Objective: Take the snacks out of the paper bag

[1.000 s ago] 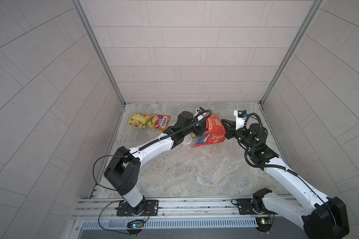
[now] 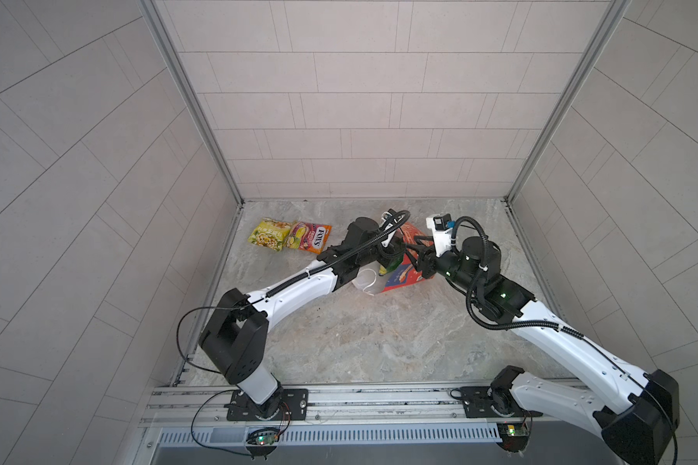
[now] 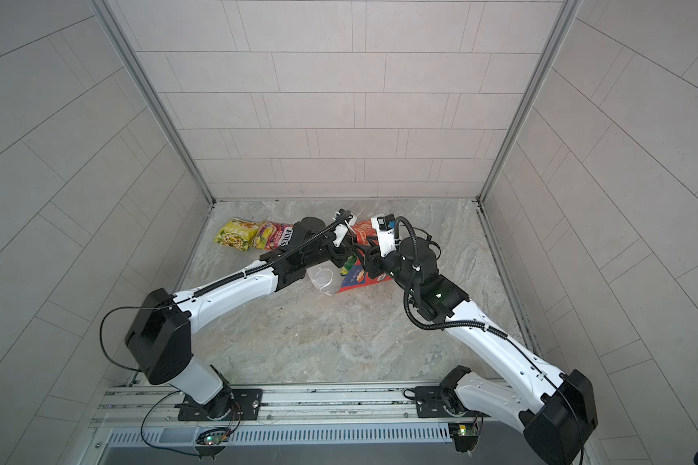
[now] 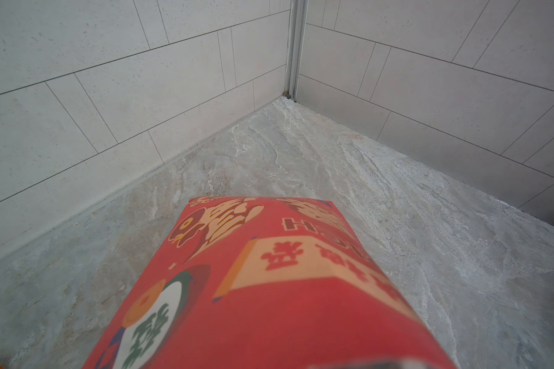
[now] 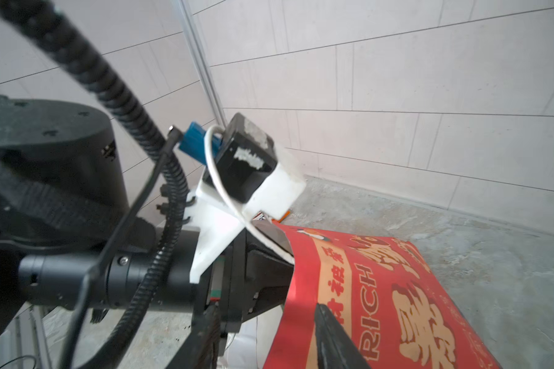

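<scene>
The red paper bag (image 2: 405, 277) lies on the floor between the arms, mouth toward the left. A green packet (image 3: 347, 265) shows at its mouth, mostly hidden. My left gripper (image 2: 387, 252) is at the mouth; its fingers are hidden by the bag in both wrist views, so whether it is open or shut is unclear. My right gripper is open over the bag's top near the left gripper, fingertips close to the red paper. A yellow snack packet (image 2: 269, 234) and a red-pink packet (image 2: 308, 237) lie outside the bag at the back left.
Tiled walls enclose the marble floor (image 2: 318, 341) on the back and both sides. The floor is clear in front of the bag. The two wrists are very close together.
My right gripper has moved left over the bag, closer to my left gripper. The left arm has moved only slightly, and the snack packets outside lie unchanged.
</scene>
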